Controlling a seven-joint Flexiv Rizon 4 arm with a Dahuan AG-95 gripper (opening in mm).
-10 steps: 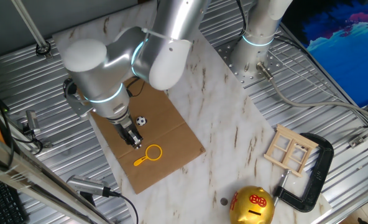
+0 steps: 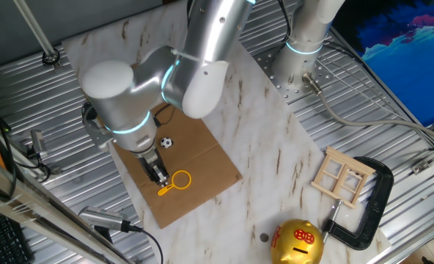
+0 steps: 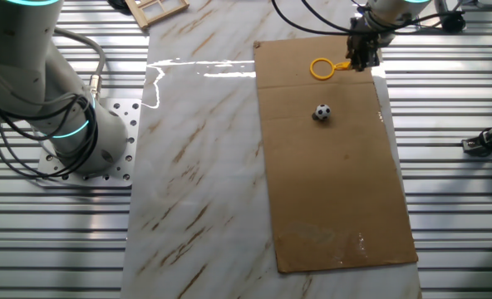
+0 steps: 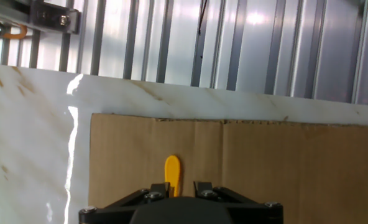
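Note:
A yellow ring-shaped toy with a handle, like a magnifying glass (image 2: 189,180), lies on the brown cardboard (image 2: 202,192). My gripper (image 2: 162,181) points down at its handle. In the second exterior view, the yellow ring (image 3: 312,71) shows clear of the gripper (image 3: 363,65), which covers part of the handle. The wrist view shows the fingers apart, with the yellow handle (image 4: 172,169) reaching in between the fingertips, nearer the left one; the gripper stands open. The ring itself is hidden there beneath the gripper body.
A small black-and-white ball (image 3: 322,111) rests on the cardboard. A gold piggy bank (image 2: 298,243), a wooden frame (image 2: 342,176) and a black clamp (image 2: 382,194) stand off to the right. Most of the cardboard and marbled board (image 2: 265,147) is bare.
My gripper has come down and toward the yellow handle over the last second, from beside the ring to right at the handle. The toy and ball have stayed put.

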